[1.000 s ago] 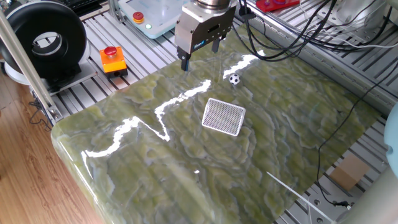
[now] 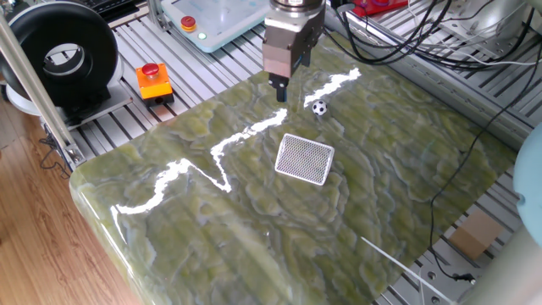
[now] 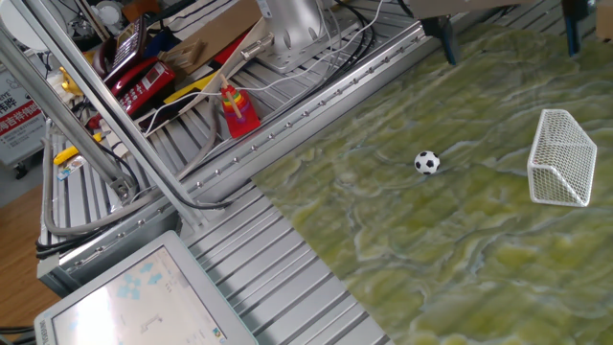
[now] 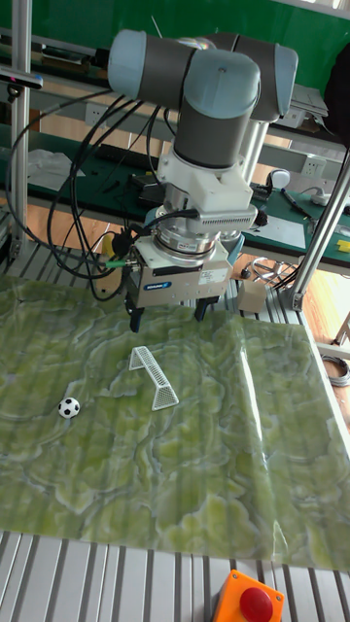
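A small black-and-white ball [image 2: 319, 108] rests on the green marbled cloth [image 2: 364, 203], seen in all three views. Near it stands a white mesh goal [image 2: 305, 159], upright on the cloth and apart from the ball. My gripper [image 4: 168, 320] hangs above the cloth, its two dark fingers [image 4: 201, 310] spread wide with nothing between them. Exterior view 2 catches only the gripper's lower part at the top edge, both fingers [image 3: 573, 27] well apart. In exterior view 1 the fingers nearly line up, and the gripper is up and left of the ball.
An orange box with a red button [image 2: 154, 85] sits on the slatted table left of the cloth. A tablet-like panel [image 3: 144, 302] lies beside the cloth. Black cables [image 4: 88, 176] hang beside the arm. Most of the cloth around the ball and goal is clear.
My gripper has turned about its vertical axis and shifted slightly right in exterior view 1, so its fingers now nearly line up. The ball and the goal have stayed in place.
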